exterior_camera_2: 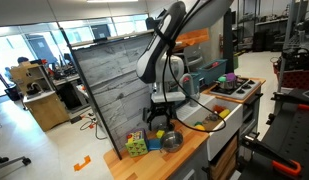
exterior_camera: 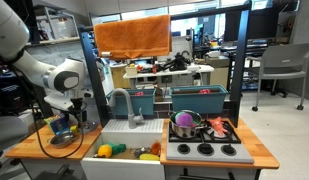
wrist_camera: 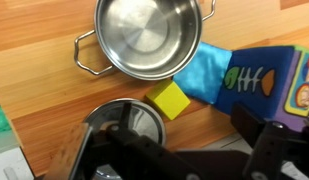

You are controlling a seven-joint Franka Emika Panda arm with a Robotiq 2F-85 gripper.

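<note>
A small yellow block (wrist_camera: 168, 98) lies on the wooden counter between a two-handled steel pot (wrist_camera: 149, 38), a round metal dish or lid (wrist_camera: 132, 123) and a blue cloth (wrist_camera: 205, 76). Above these things hangs my gripper, its dark fingers wide apart with nothing held. In the wrist view the block appears just ahead of the gap between the fingers, nearer the pot. A colourful box with a fish-bone picture (wrist_camera: 252, 78) stands at the right. From the side, the gripper (exterior_camera_2: 164, 106) is a short way over the counter's left end.
Right of this counter is a white sink (exterior_camera: 132, 138) with a grey faucet (exterior_camera: 124, 100); several toy foods (exterior_camera: 129, 152) are in its basin. Farther right, a pot with a purple item (exterior_camera: 185, 122) sits on the stove (exterior_camera: 206, 148). A wall panel stands behind the objects.
</note>
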